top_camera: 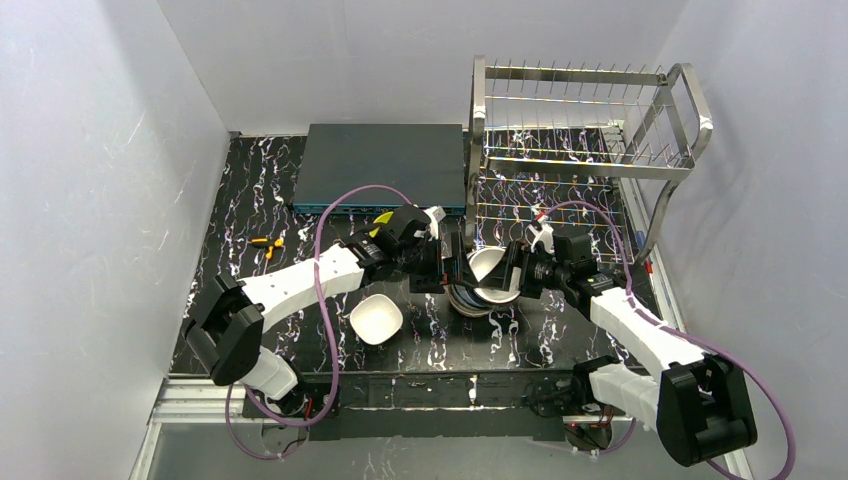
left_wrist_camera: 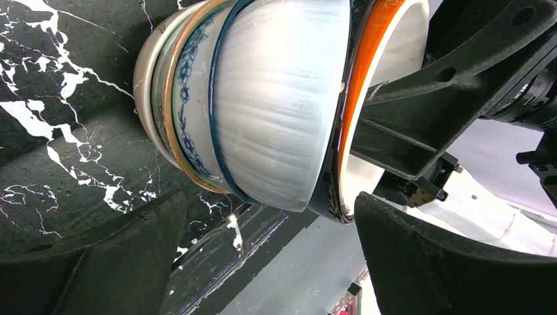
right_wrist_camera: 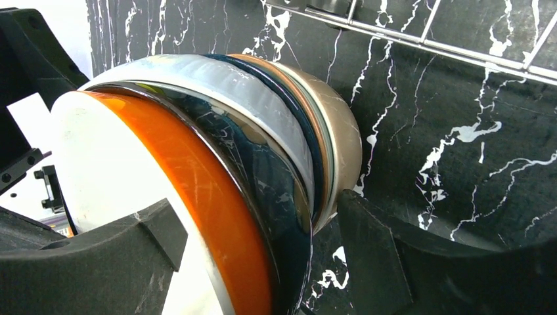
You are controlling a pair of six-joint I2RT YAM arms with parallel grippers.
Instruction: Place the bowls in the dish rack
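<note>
A stack of nested bowls (top_camera: pixel 488 262) is held in my right gripper over the middle of the counter, a white-and-orange one (right_wrist_camera: pixel 203 203) on top, then dark, pale, blue-patterned and beige ones. My left gripper stands open over the stack from the left. My right gripper holds the whole stack, one finger inside the top bowl and one under the bottom bowl. A separate white bowl (top_camera: pixel 376 319) lies to the front left. The two-tier metal dish rack (top_camera: pixel 580 165) stands behind at the right.
A dark flat box (top_camera: pixel 378 160) lies at the back. A yellow object (top_camera: pixel 381 222) is partly hidden behind my left arm; a yellow-handled tool (top_camera: pixel 266 243) lies far left. The front-left counter is mostly clear.
</note>
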